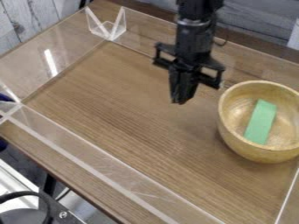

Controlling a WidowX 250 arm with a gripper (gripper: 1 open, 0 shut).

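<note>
My dark gripper (180,87) hangs over the middle-right of the wooden table, shut, with nothing visible between its fingers; it is slightly blurred. To its right a tan round bowl (233,136) holds a green rectangular block (263,118). The gripper is outside the bowl, to its upper left.
A clear plastic piece (107,24) stands at the back left of the table (117,131). Transparent strips run along the left side. The middle and front of the table are clear. Black cables lie at the lower left corner.
</note>
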